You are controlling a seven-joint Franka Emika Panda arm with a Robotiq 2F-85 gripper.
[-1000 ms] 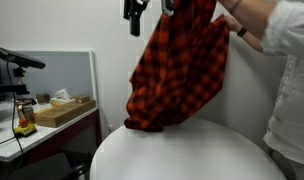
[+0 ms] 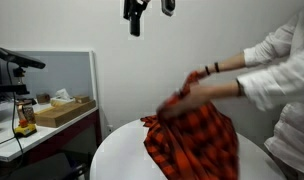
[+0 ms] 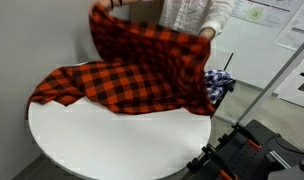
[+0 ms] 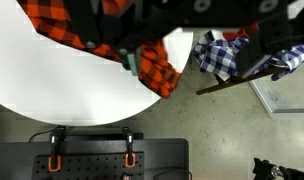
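A red and black checked cloth (image 2: 197, 140) is bunched over the round white table (image 2: 120, 155), with a person's hands (image 2: 197, 90) on it. In exterior view 2, part of the cloth (image 3: 117, 85) lies on the table while another part is raised and blurred. The wrist view shows a cloth corner (image 4: 157, 72) near the table's edge, partly behind the dark gripper parts. My gripper (image 2: 151, 14) hangs high above and to the left of the cloth, its fingers apart, nothing visible between them.
The person (image 2: 287, 100) stands at the table's right side in exterior view 1. A blue checked cloth (image 3: 219, 84) lies beyond the table. A side desk (image 2: 62, 130) holds a box and small items. The table's near part is bare.
The person held the cloth up high; now it is gathered and partly lifted. My gripper has not visibly moved.
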